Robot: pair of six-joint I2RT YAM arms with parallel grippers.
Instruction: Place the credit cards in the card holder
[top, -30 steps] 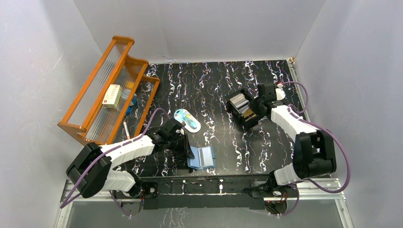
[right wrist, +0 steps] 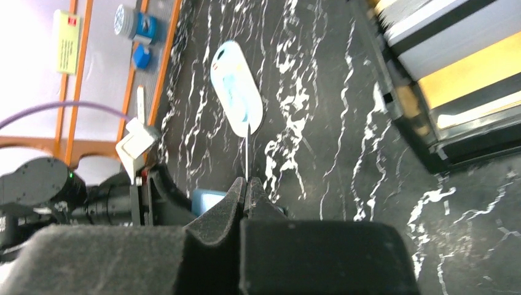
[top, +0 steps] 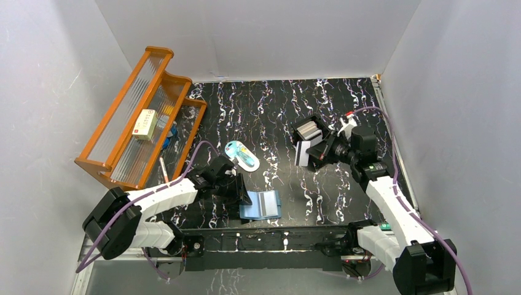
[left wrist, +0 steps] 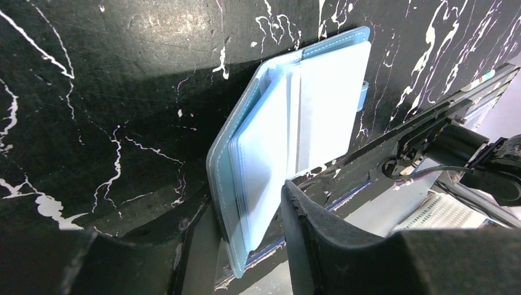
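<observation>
The light-blue card holder [top: 261, 205] lies open near the table's front edge. In the left wrist view its flap [left wrist: 261, 166] stands raised between the fingers of my left gripper, which are apart. A pale card with a dark stripe [top: 302, 153] hangs from my right gripper [top: 316, 151], above the front left part of the black card box [top: 324, 161]. The right wrist view shows that card edge-on, a thin white line [right wrist: 247, 150] pinched between the shut fingertips. Several other cards [top: 309, 129] stand in the box.
A wooden rack with clear panels [top: 166, 80] fills the left side, with a pale box [top: 145, 124] on it. A white and teal blister pack [top: 242, 156] lies mid-table. Table between holder and card box is clear.
My right gripper has lifted out of the card box with a card and shifted left and toward the front. The left arm has barely moved; the holder has shifted very slightly.
</observation>
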